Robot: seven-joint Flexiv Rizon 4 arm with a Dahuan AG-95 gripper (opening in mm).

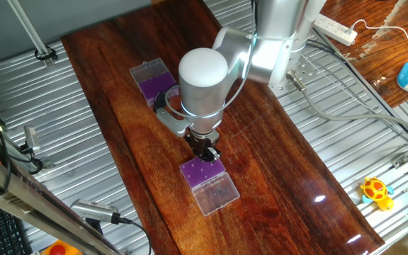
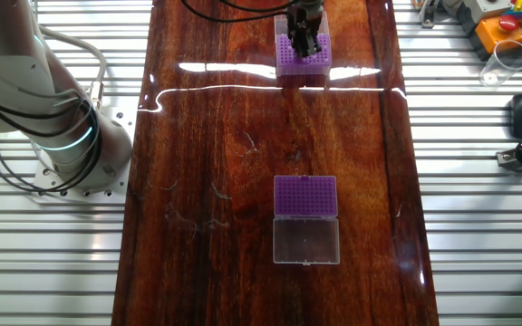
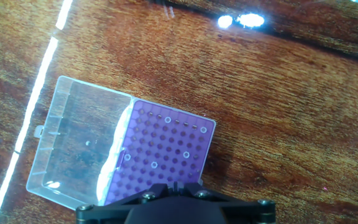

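Below my gripper lies a purple rack (image 3: pixel 166 146) full of small holes, with a clear lid (image 3: pixel 79 143) folded open beside it. Several pale rings, perhaps tube tops, sit in scattered holes of this rack. The fingers meet at the bottom of the wrist view, over the rack's near edge; the gripper looks shut, and nothing can be made out between the fingertips. In exterior view 1 the gripper (image 1: pixel 210 153) hangs at the rack's edge nearer the arm. A second purple rack (image 2: pixel 304 196), its clear lid (image 2: pixel 306 241) open, rests farther along the table, with no rings visible.
Bare wooden table (image 1: pixel 275 177) surrounds both boxes, with bright reflections across it. Off the table stand a toy turtle (image 1: pixel 375 190), a power strip (image 1: pixel 335 30) and a clear cup (image 2: pixel 504 63). Cables hang along the arm.
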